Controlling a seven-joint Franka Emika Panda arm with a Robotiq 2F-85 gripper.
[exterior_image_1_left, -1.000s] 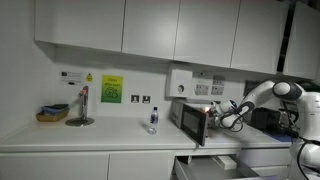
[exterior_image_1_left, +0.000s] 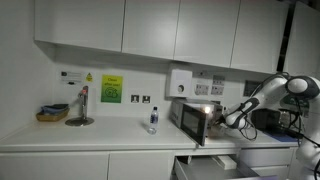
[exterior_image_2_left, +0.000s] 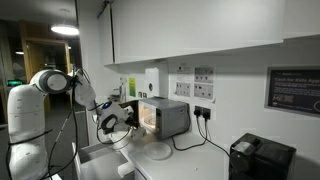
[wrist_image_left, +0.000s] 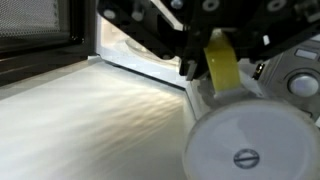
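A silver microwave (exterior_image_1_left: 188, 112) stands on the counter with its door (exterior_image_1_left: 195, 124) swung open. In exterior view 2 my gripper (exterior_image_2_left: 130, 120) is close to the microwave's front, its fingers too small to make out there. The wrist view has a yellow piece (wrist_image_left: 222, 65) between the fingers, and my gripper is shut on it. Just below that piece is a white round object (wrist_image_left: 248, 150) with a small dark circular mark; whether the two are joined, I cannot tell. A microwave dial (wrist_image_left: 302, 84) shows at the right.
A white plate (exterior_image_2_left: 157, 151) lies on the counter beside the microwave. Farther left are a bottle (exterior_image_1_left: 153, 121), a tap (exterior_image_1_left: 83, 105) and a basket (exterior_image_1_left: 52, 113). Open drawers (exterior_image_1_left: 215, 168) jut out below the microwave. A black appliance (exterior_image_2_left: 260, 159) stands at the counter's other end.
The arm has shifted right in exterior view 1. The microwave and its open door look unmoved.
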